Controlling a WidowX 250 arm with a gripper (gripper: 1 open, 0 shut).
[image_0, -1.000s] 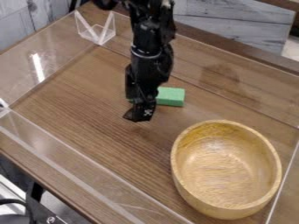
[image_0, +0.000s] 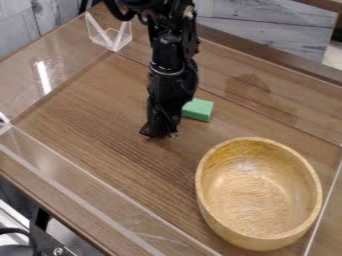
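The black arm reaches down from the top centre, and its gripper (image_0: 158, 128) is low over the wooden table, just left of a small green block (image_0: 198, 108). The gripper looks shut; nothing shows between its fingers, though they are dark and hard to make out. The arm hides part of the block's left end.
A large tan bowl (image_0: 257, 200) stands at the front right. A clear plastic object (image_0: 110, 35) is at the back left. The table is clear to the left and front left of the gripper, with a white wall (image_0: 301, 30) beyond the back edge.
The gripper has shifted slightly over the last second. The green block stays at about the same place, a little more covered by the arm.
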